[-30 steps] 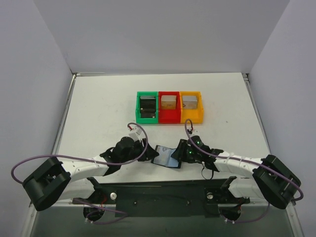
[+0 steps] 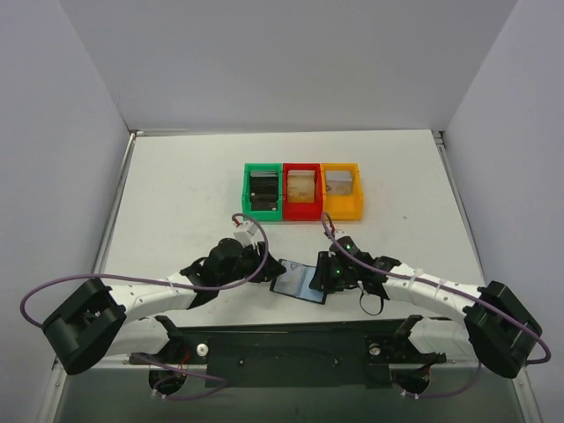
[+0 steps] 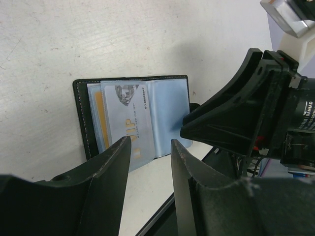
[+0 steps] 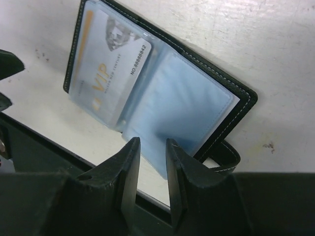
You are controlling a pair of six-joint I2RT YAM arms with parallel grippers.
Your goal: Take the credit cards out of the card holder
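An open black card holder (image 3: pixel 82 118) lies on the white table, with stacked cards, a white VIP card (image 3: pixel 128 118) on top, in its left sleeve and a pale blue sleeve (image 4: pixel 179 103) on the right. My left gripper (image 2: pixel 271 271) hangs over the holder's left end, its fingertips parted above the VIP card in the left wrist view. My right gripper (image 2: pixel 324 277) is at the holder's right end; in its wrist view the fingertips sit over the blue sleeve with a gap between them. What, if anything, is between them is unclear.
Green (image 2: pixel 248 198), red (image 2: pixel 302 210) and orange (image 2: pixel 344 210) bins holding boxes or stacks stand behind the holder. The table is clear on both sides. Its dark front edge (image 2: pixel 264 330) is just below the holder.
The left gripper has shifted very little.
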